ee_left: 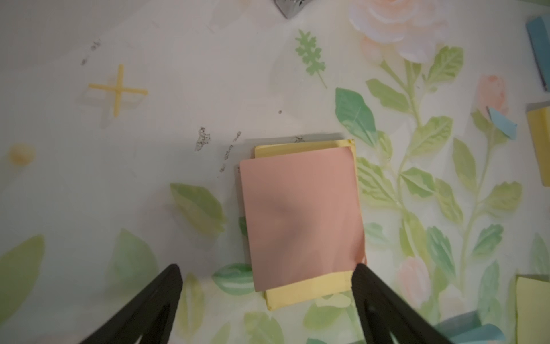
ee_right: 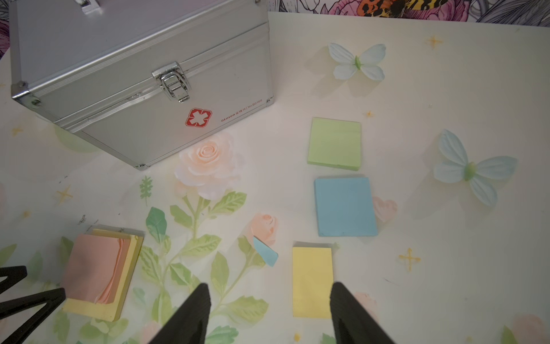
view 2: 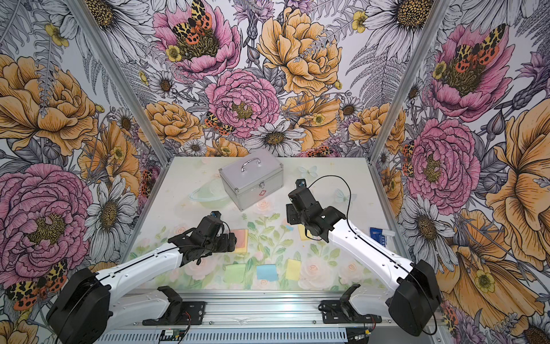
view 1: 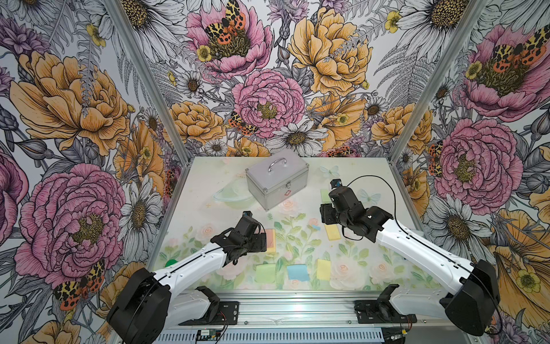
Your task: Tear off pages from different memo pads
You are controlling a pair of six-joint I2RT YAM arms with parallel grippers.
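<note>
My left gripper is open above a pink memo pad (ee_left: 300, 215) lying on a larger yellow pad (ee_left: 306, 286); its fingers are empty. The pink pad's sheets look slightly fanned at the right edge in the right wrist view. My right gripper hangs with empty fingers apart over the other pads: a green pad (ee_right: 334, 143), a blue pad (ee_right: 345, 206) and a narrow yellow pad (ee_right: 312, 281) in a column. Separate green (view 1: 265, 273), blue (view 1: 298, 272) and yellow (view 1: 323, 269) sheets or pads lie along the front edge.
A silver case (view 1: 276, 177) stands at the back centre. A small blue scrap (ee_right: 265, 250) lies between the pads. A blue and white object (view 2: 378, 238) is at the right edge. The table's back right is clear.
</note>
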